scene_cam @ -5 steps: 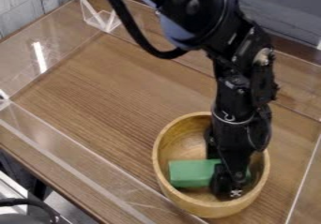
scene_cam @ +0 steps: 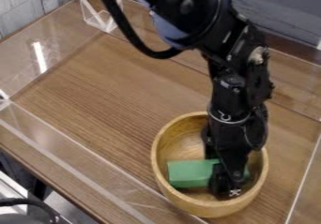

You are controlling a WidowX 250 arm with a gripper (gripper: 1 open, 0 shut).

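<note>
A tan round bowl (scene_cam: 175, 190) sits at the lower right of the wooden tray. Inside it lies a green block (scene_cam: 191, 174), partly hidden by the black gripper (scene_cam: 226, 176), which reaches down into the bowl. The gripper is shut on the green block, though its fingertips are hard to make out against their dark surroundings.
The wooden surface (scene_cam: 100, 97) left of the bowl is clear. Clear plastic edges run along the tray's sides, with a clear holder (scene_cam: 100, 12) at the top left. A dark cable crosses the lower-left corner.
The arm's upper part has shifted slightly to the left. The gripper and green block remain in the bowl, nearly where they were.
</note>
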